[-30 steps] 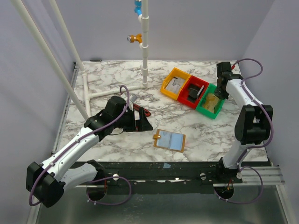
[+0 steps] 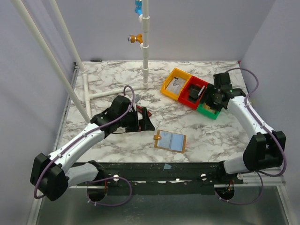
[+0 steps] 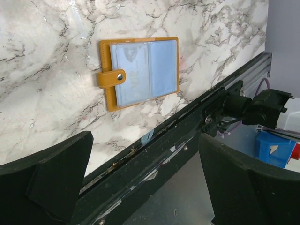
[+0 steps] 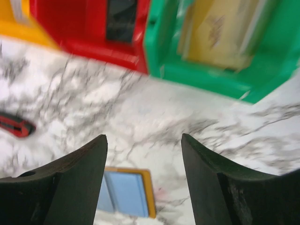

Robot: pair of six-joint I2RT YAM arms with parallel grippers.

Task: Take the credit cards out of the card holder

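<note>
The card holder point(image 2: 170, 141) lies spread flat on the marble table, tan-edged with clear and pale blue sleeves. Its snap strap point(image 3: 111, 78) sits on the left side in the left wrist view. My left gripper point(image 2: 149, 120) hangs behind and to the left of the holder, fingers apart and empty. Over the green bin point(image 2: 209, 112) is my right gripper, open with nothing between its fingers; the near corner of the holder point(image 4: 150, 192) shows below it in the right wrist view. I cannot tell whether cards sit inside the sleeves.
Yellow point(image 2: 172, 93), red point(image 2: 184, 100) and green bins stand in a row at the back right, holding flat items. A red-and-black tool point(image 2: 146, 111) lies near the left gripper. White pipes point(image 2: 117, 93) cross the back left. The table right of the holder is clear.
The right arm has swung left and nearer, from the right rim of the green bin to above it, now covering most of it. My left gripper has shifted slightly.
</note>
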